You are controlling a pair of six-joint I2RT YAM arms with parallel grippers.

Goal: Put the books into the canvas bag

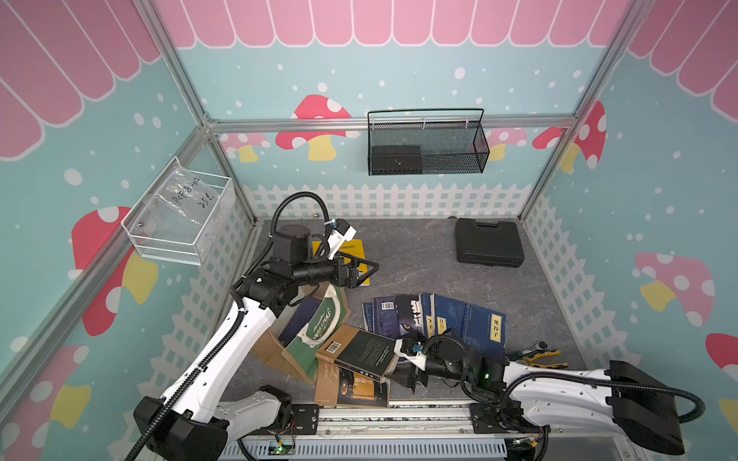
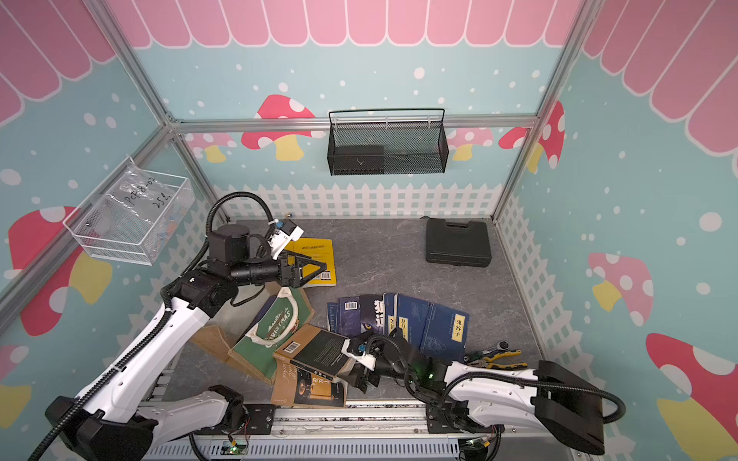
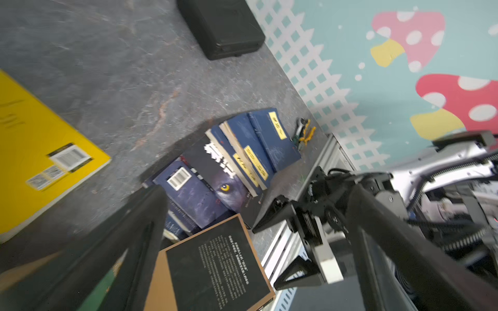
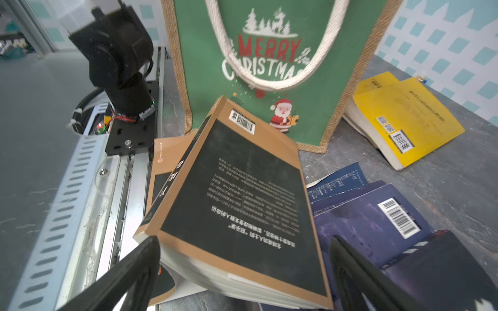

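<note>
The green canvas bag (image 1: pixel 323 330) stands at the left front, a dark book inside. A black-and-tan book (image 4: pixel 233 197) lies tilted on another tan book (image 1: pixel 349 395) before the bag. My right gripper (image 2: pixel 355 368) is open, low at that top book's right edge, its fingers either side of it. My left gripper (image 1: pixel 365 270) hangs open above the bag's back side. Several blue and purple books (image 1: pixel 480 326) lie in a row to the right; yellow books (image 4: pixel 415 119) lie behind the bag.
A black case (image 1: pixel 488 239) rests at the back right. Pliers (image 1: pixel 542 353) lie at the right edge. Wire baskets hang on the back and left walls. The middle back of the table is clear.
</note>
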